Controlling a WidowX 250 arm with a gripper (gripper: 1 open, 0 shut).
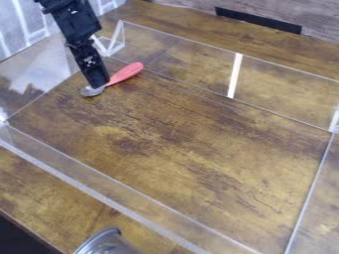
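A utensil with a red handle [126, 73] and a silver scoop head [93, 90] lies on the wooden surface at the far left inside a clear-walled enclosure. My black gripper [99, 82] reaches down from the top left, its fingertips low beside the utensil where head and handle meet. The gripper looks open; whether the fingers touch the utensil is unclear.
Clear walls with a white strip [236, 75] surround the wooden floor [185, 159], whose middle and right are bare. A metal container [103, 244] stands outside at the bottom, partly cut off.
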